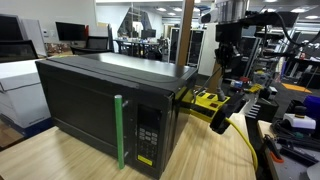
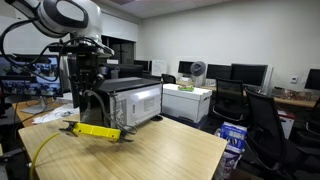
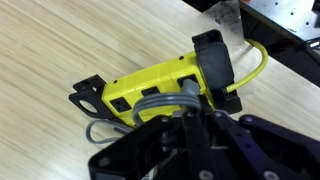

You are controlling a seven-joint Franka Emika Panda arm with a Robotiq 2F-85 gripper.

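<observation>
A yellow power strip (image 3: pixel 150 85) with black end caps hangs in the air above the wooden table in the wrist view, several dark sockets facing up. Over its right half is my gripper, shut on a grey cord (image 3: pixel 160 100) that loops out to the left. The cord's plug sits in the strip's rightmost socket, just beside the fingers. In exterior view 2 the strip (image 2: pixel 97 131) appears tilted in front of the microwave (image 2: pixel 138 103). Exterior view 1 has the strip (image 1: pixel 205 101) partly hidden behind the black microwave (image 1: pixel 110 100).
A yellow cable (image 1: pixel 243 140) runs from the strip over the table edge. The green handle (image 1: pixel 119 132) marks the microwave's front. Bare table (image 2: pixel 180 145) lies to the strip's right in exterior view 2, with office chairs (image 2: pixel 275 125) beyond.
</observation>
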